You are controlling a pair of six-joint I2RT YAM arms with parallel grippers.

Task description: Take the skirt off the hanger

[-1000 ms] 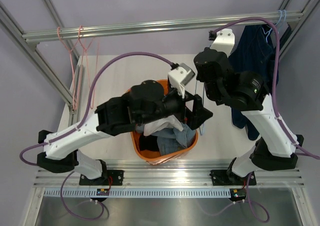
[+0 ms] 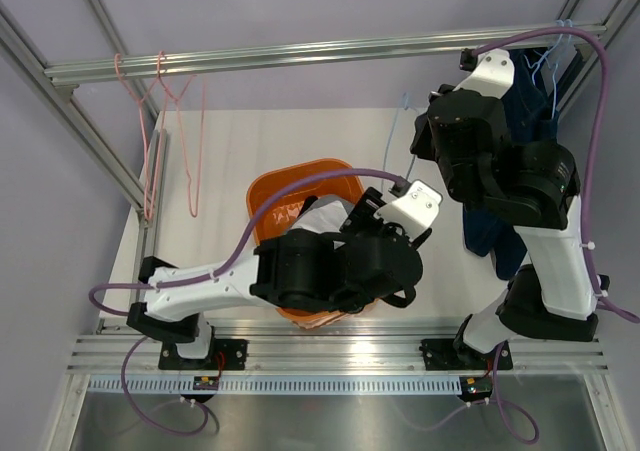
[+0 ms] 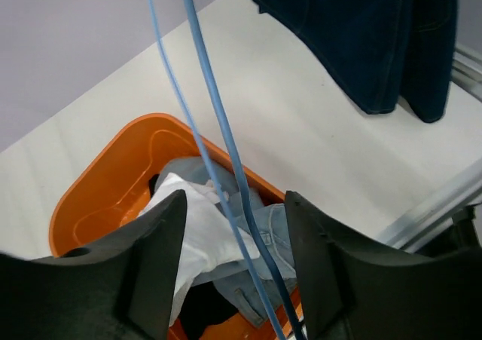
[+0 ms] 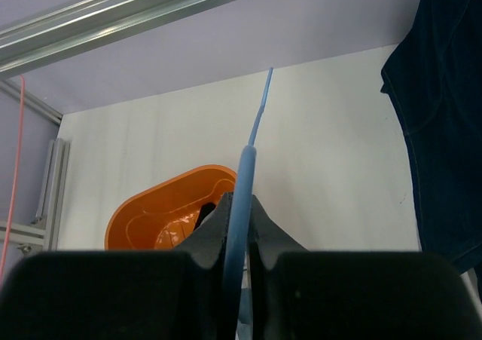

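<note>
A blue hanger (image 4: 241, 197) is in my right gripper, which is shut on it, at upper right in the top view. In the left wrist view the hanger's thin bars (image 3: 222, 129) run down between the fingers of my left gripper, which stands open below and left of the right one. A grey-blue denim garment (image 3: 275, 242) and a white cloth (image 3: 188, 227) lie in the orange bin (image 3: 98, 182); whether one is a skirt I cannot tell. Dark blue garments (image 2: 495, 231) hang at the right on blue hangers.
The metal rail (image 2: 250, 55) crosses the top, with pink hangers (image 2: 190, 171) at its left. The white board (image 2: 220, 131) is clear around the bin. Both arms fill much of the centre and right.
My left gripper has moved toward the front, down in the top view, and turned. My right gripper has moved right and slightly up with the blue hanger.
</note>
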